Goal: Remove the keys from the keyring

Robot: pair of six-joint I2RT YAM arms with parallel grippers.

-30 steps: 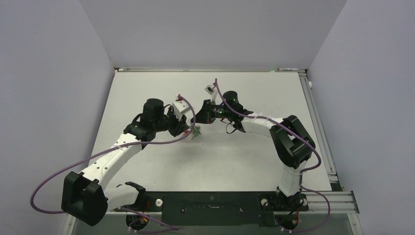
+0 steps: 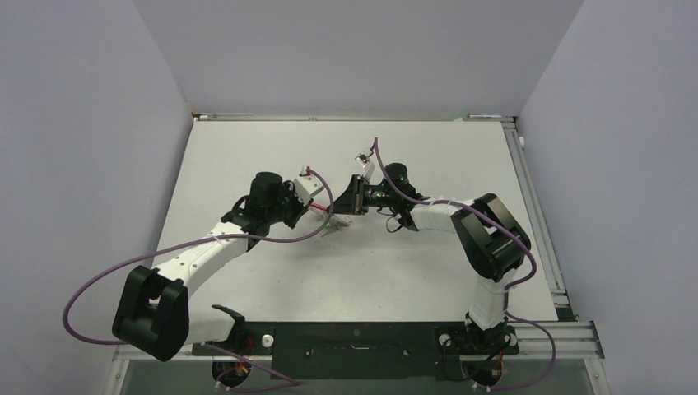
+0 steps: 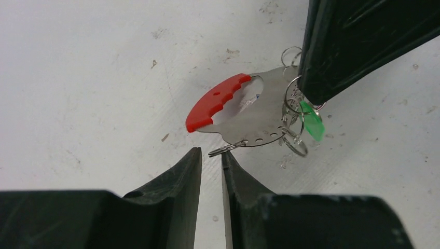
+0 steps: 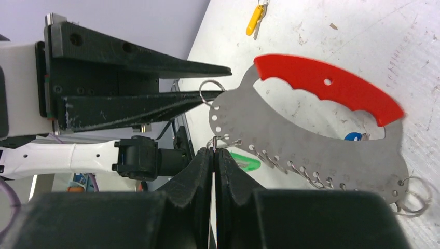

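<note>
A steel plate with a red grip (image 3: 212, 104) and many rings along its holed edge hangs between my grippers, above the table. My left gripper is shut on a thin steel piece at the plate's edge in the left wrist view. My right gripper is shut on small rings or wire below the plate's holes in the right wrist view; exactly what is hard to tell. A green tag (image 3: 313, 122) hangs behind the rings. In the right wrist view a yellow-tagged key (image 4: 254, 19) lies on the table, and a blue piece (image 4: 353, 136) shows through the plate.
The white table (image 2: 370, 280) is largely clear around both arms, with grey walls at the back and sides. Both arms meet near the middle, their grippers close together.
</note>
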